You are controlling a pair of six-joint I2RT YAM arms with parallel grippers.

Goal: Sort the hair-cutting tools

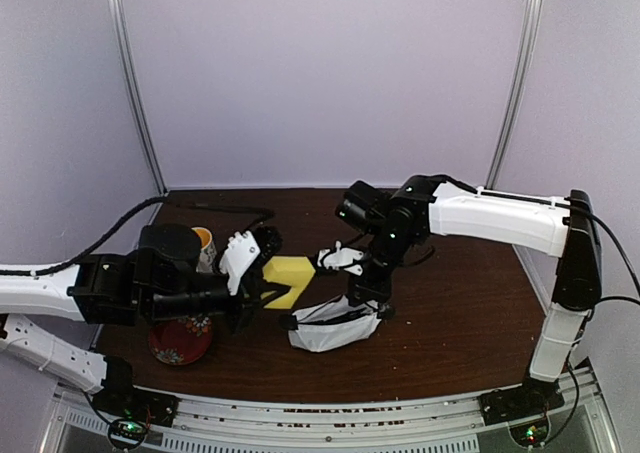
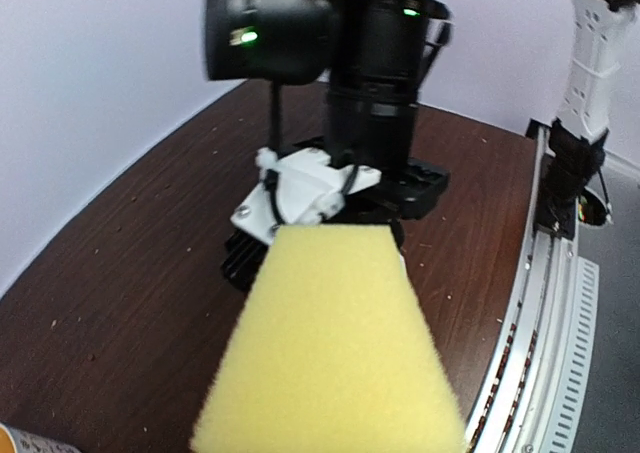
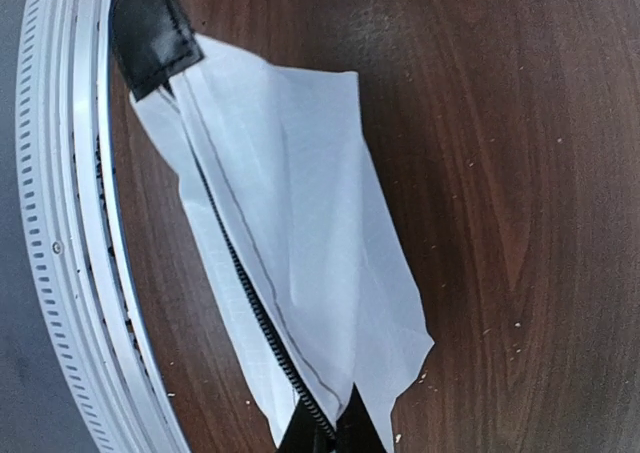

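Note:
A yellow sponge (image 1: 290,276) hangs in my left gripper (image 1: 272,291), which is shut on it above the table. In the left wrist view the sponge (image 2: 335,343) fills the lower middle and hides the fingertips. A white zip pouch (image 1: 335,334) lies right of and below the sponge in the top view, its mouth parted. My right gripper is shut at the pouch's upper edge, where the zipper runs between the fingertips. The pouch (image 3: 300,183) stretches away from it toward a black end tab (image 3: 155,35). No hair cutting tools can be made out.
A red flowered bowl (image 1: 172,351) sits at the front left, partly under the left arm. Behind that arm stands a cup with an orange inside (image 1: 204,243). The two grippers are close together; the table's right side is clear.

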